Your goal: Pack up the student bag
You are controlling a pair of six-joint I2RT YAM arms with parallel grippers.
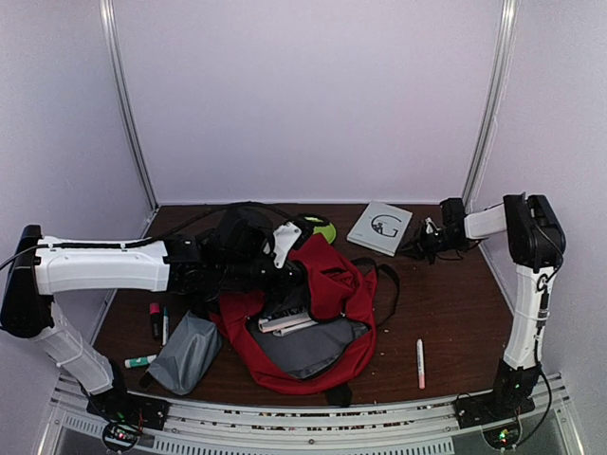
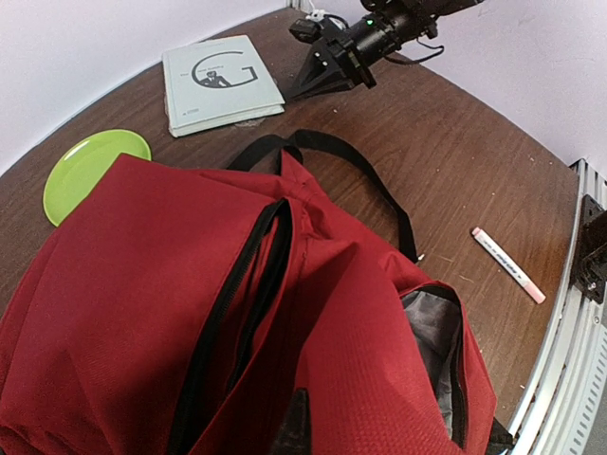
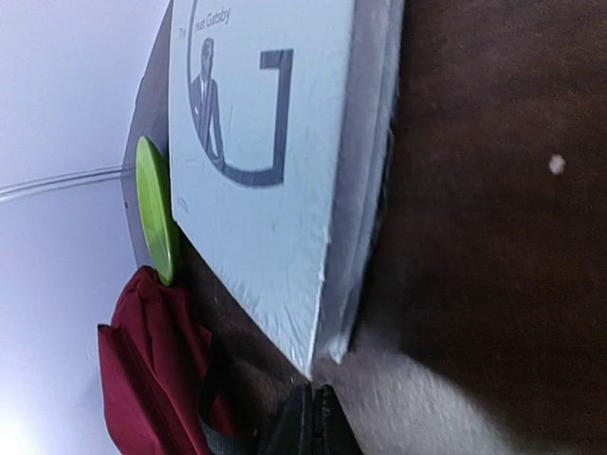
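Note:
The white book with a large G on its cover lies flat at the back of the table. My right gripper is shut with nothing between its fingers, just off the book's near corner. In the right wrist view the book is wholly outside those fingers. The red bag lies unzipped at front centre, with pale items inside. Red cloth rises around my left gripper, shut on the bag's upper edge; one dark fingertip shows, the other is hidden by cloth.
A green plate lies behind the bag. A pink marker rests at front right. On the left are a grey pouch, a green marker and a dark pink-capped marker. Table between book and pink marker is clear.

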